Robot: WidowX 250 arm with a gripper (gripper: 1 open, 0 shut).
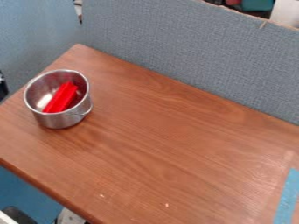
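Observation:
A steel pot point(82, 112) stands on the left part of the wooden table. Inside it lies a red object point(63, 94). At the left edge of the view a small dark piece shows, perhaps part of my arm; my gripper's fingers cannot be made out.
The wooden table point(187, 149) is bare to the right of the pot. Grey padded panels point(187, 52) border it at the back and left. A blue tape strip point(286, 197) runs along the right edge.

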